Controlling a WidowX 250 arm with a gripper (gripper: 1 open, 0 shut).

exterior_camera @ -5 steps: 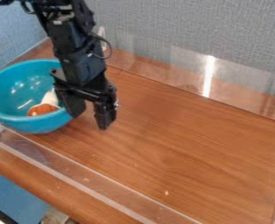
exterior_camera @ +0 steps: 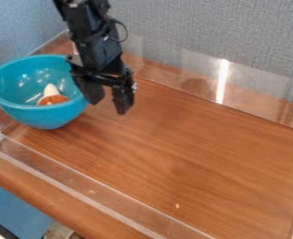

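Observation:
My black gripper [exterior_camera: 108, 95] hangs open at the right rim of a turquoise bowl [exterior_camera: 37, 113], with nothing visible between its fingers. Inside the bowl at the left lie an orange object [exterior_camera: 53, 100] and a pale one [exterior_camera: 49, 91], partly hidden by the bowl's wall.
The wooden table [exterior_camera: 199, 159] is bare to the right and front of the bowl. Clear panels edge the table at the back and front left. A grey textured wall [exterior_camera: 224, 37] stands behind.
My gripper has risen and moved slightly to the right and back, away from the bowl's inside. The bowl appears shifted a little toward the back.

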